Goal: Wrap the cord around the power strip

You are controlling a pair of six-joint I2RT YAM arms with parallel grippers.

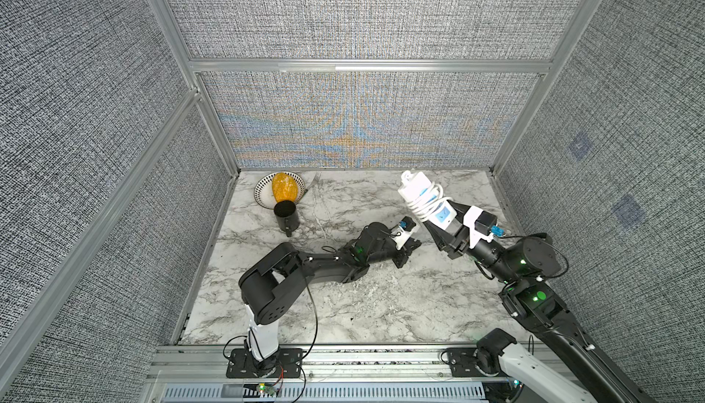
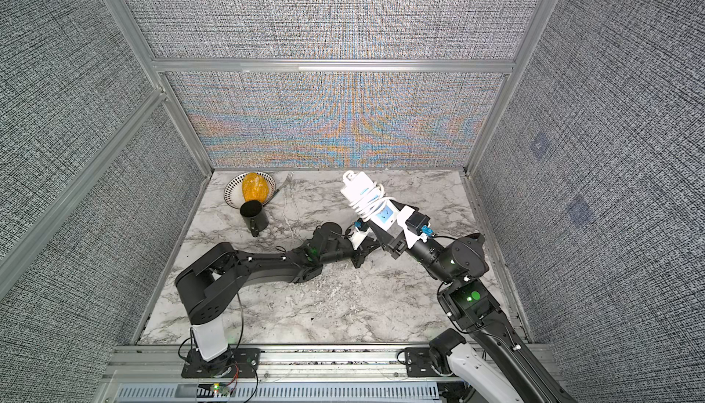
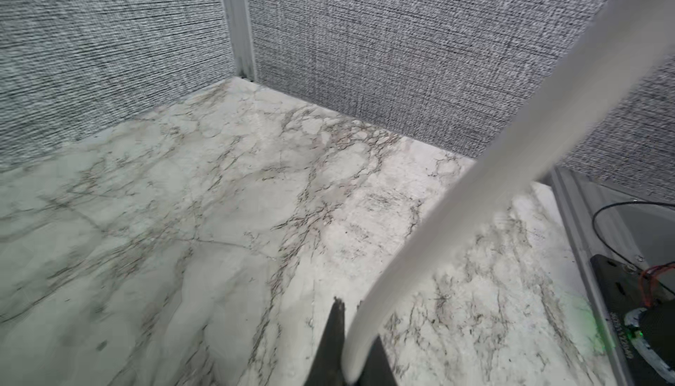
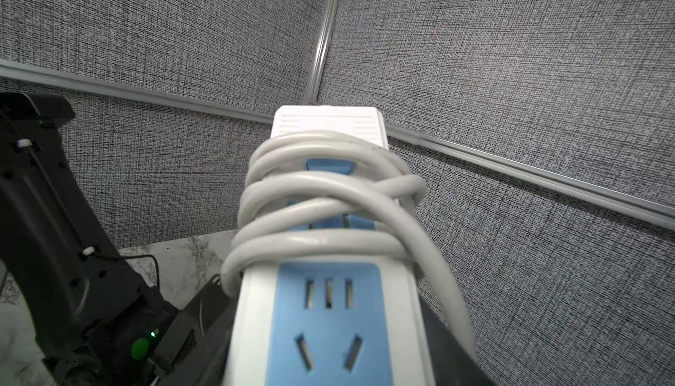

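The white power strip (image 1: 417, 187) with blue socket faces is held up above the table, tilted, my right gripper shut on its near end. Several turns of white cord (image 4: 320, 245) circle its middle, and one length drops off the right side in the right wrist view. In the left wrist view a loose cord length (image 3: 485, 182) slants from the upper right down to my left gripper. Its dark fingers (image 3: 332, 347) are close together with the cord pinched between them. From above, the left gripper is below the strip; the cord's end is hidden.
At the back left stand a patterned bowl (image 1: 260, 196) holding an orange item (image 1: 284, 186), a black mug (image 1: 287, 216) and a fork (image 1: 315, 182). The marble table (image 1: 367, 307) is bare at the front middle and back right.
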